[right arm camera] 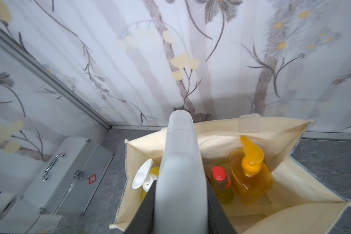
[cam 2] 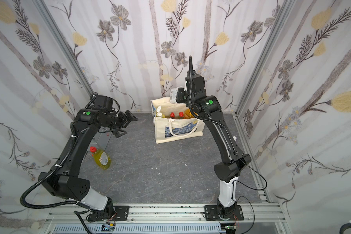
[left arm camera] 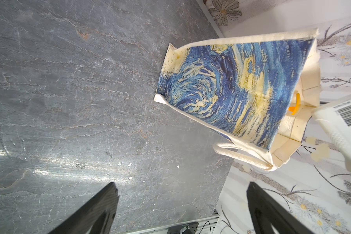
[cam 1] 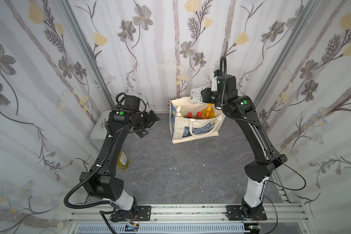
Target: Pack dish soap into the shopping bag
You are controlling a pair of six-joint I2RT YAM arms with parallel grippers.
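Note:
The cream shopping bag, painted blue on its sides, stands open at the back. Inside it, an orange pump bottle, a red-capped bottle and a white-topped bottle show. Above the bag's opening my right gripper is shut on a white bottle, which also enters the left wrist view with its barcode. A yellow-green dish soap bottle with a red cap rests on the floor at the left, partly behind the left arm. My left gripper hangs open and empty, left of the bag.
A silver case stands at the left wall. Grey floor between the two arms is clear in front of the bag. The patterned wall rises close behind the bag.

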